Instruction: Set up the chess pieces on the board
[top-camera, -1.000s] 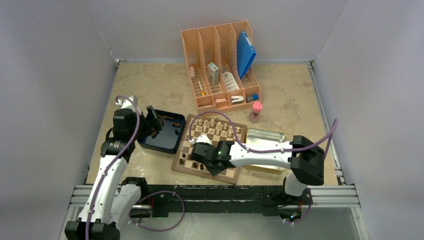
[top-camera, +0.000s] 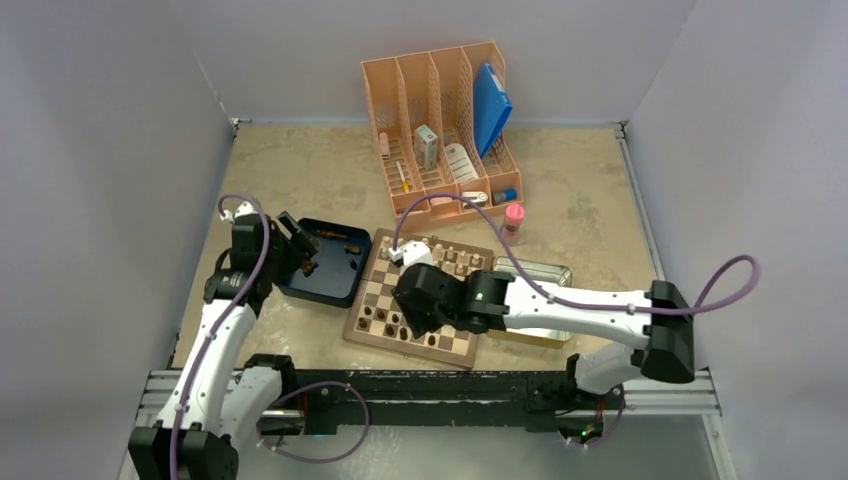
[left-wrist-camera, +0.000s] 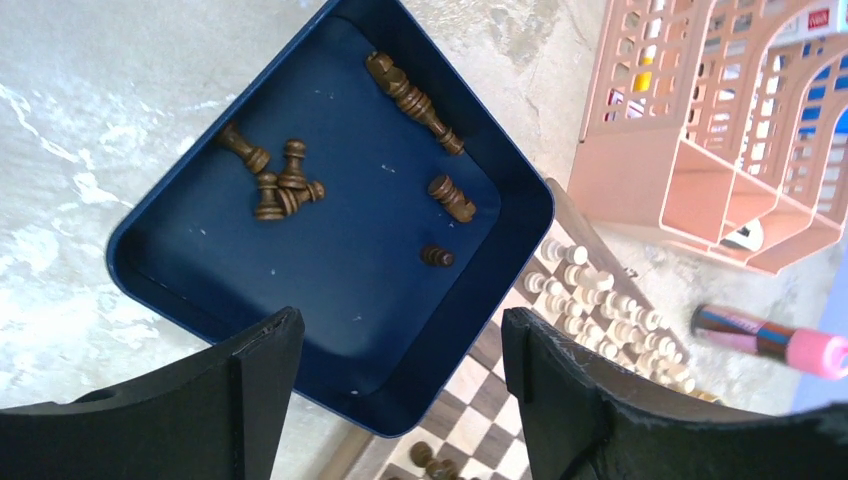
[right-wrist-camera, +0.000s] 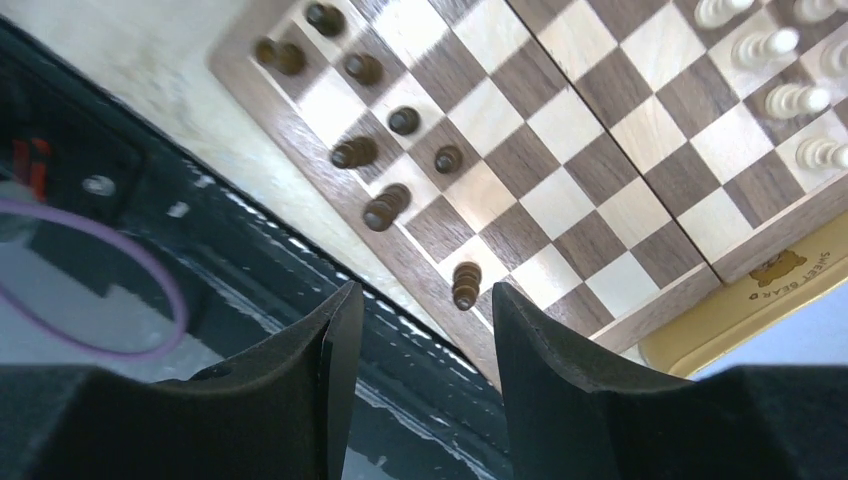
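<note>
Several dark chess pieces (left-wrist-camera: 291, 168) lie in the navy tray (left-wrist-camera: 340, 250), some heaped at its left side and others along its right wall. Above the tray is my left gripper, its fingers spread with nothing between them. The chessboard (top-camera: 370, 343) lies right of the tray, white pieces (top-camera: 448, 256) standing in rows on the far side. Several dark pieces (right-wrist-camera: 361, 152) stand on its near side. My right gripper is over the board's near edge, open; a lone dark piece (right-wrist-camera: 466, 286) stands on a square close to its right fingertip.
A peach organizer (top-camera: 384, 112) stands at the back, holding a blue folder (top-camera: 491, 108) and small items. A pink-capped bottle (top-camera: 512, 220) is in front of it. A gold tin (top-camera: 548, 338) sits right of the board, under the right arm. Bare table lies at far right.
My right arm has risen and shifted, showing more dark pieces on the board's near side. The left gripper has moved slightly left over the tray.
</note>
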